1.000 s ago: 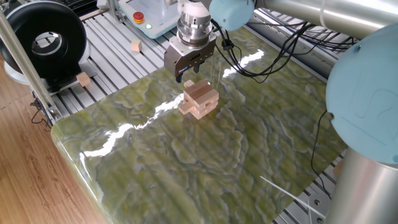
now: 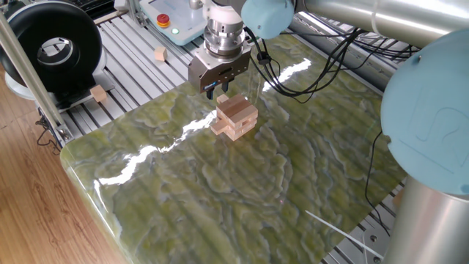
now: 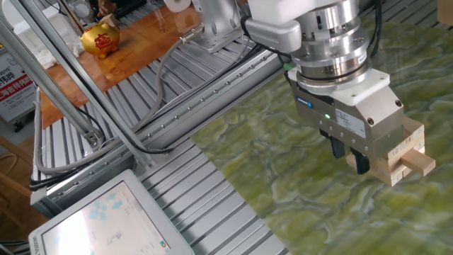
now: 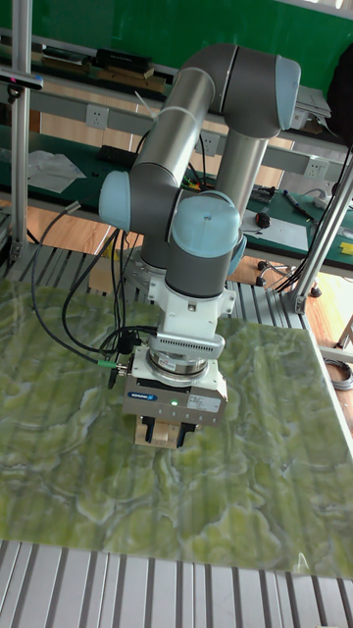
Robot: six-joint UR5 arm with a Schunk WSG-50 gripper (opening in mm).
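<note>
A small stack of light wooden blocks (image 2: 237, 117) stands on the green marbled tabletop. One block (image 2: 219, 127) sticks out of its side, and another end (image 2: 222, 98) juts out at the back, close to the fingertips. My gripper (image 2: 218, 92) points down just behind the stack, its two dark fingers apart with a gap between them. In the second exterior view, the gripper (image 3: 350, 157) partly covers the stack, and a jutting block (image 3: 419, 163) shows on the right. From the third view, wood (image 4: 159, 433) appears behind the fingers; I see nothing clearly held.
Two loose wooden blocks (image 2: 160, 53) (image 2: 98, 93) lie on the slotted metal surface beyond the tabletop. A teach pendant (image 2: 174, 20) with a red stop button sits behind. Black cables (image 2: 308, 84) hang beside the wrist. The front of the green tabletop (image 2: 212, 205) is clear.
The gripper has shifted slightly left and down in the first exterior view, and its fingers stand closer together than a second ago. The stack has not moved.
</note>
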